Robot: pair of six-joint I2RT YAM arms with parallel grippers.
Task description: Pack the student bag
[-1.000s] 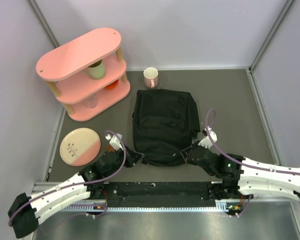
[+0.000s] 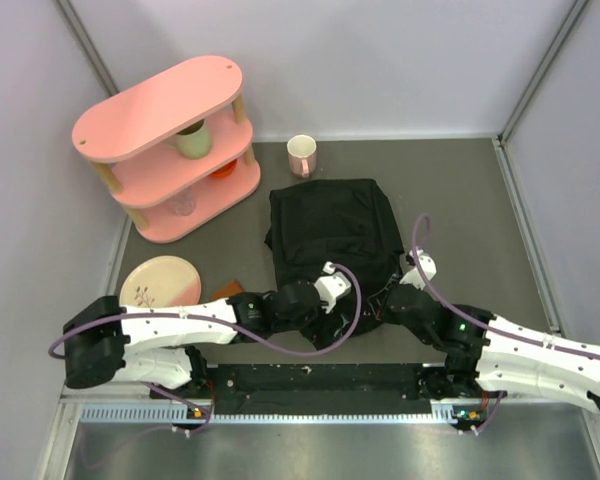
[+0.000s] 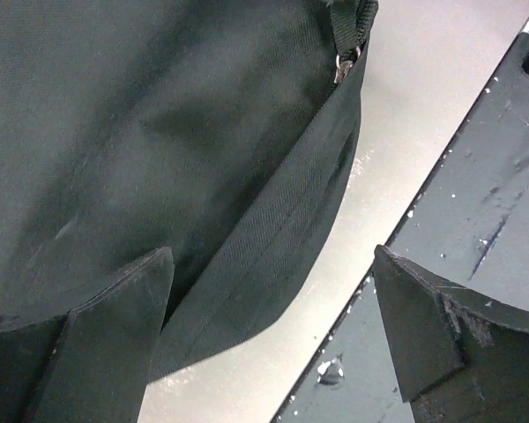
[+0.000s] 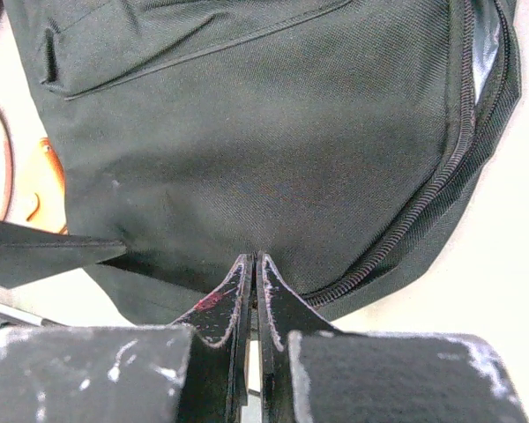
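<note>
The black bag [image 2: 330, 222] lies flat in the middle of the table, its front edge partly covered by my arms. An open zipper [image 4: 423, 192] runs along its side in the right wrist view. My left gripper stands open over the bag's front edge, the dark fabric and a zipper pull [image 3: 342, 69] showing between and beyond its fingers. My right gripper is shut at the front edge near the zipper; whether any fabric is pinched between its tips is hidden. One finger [image 4: 57, 251] of the left gripper shows at the left of that view.
A pink shelf [image 2: 170, 108] with a green cup [image 2: 193, 140] and an orange bowl [image 2: 224, 170] stands at the back left. Behind the bag is a pink mug [image 2: 301, 155]. A plate [image 2: 160, 280] and a brown item [image 2: 228, 290] lie left. The table's right side is clear.
My left gripper has swung right from beside the bag's left front corner to over its front edge. The bag turned slightly, its front part shifting to the right. The right gripper has barely moved.
</note>
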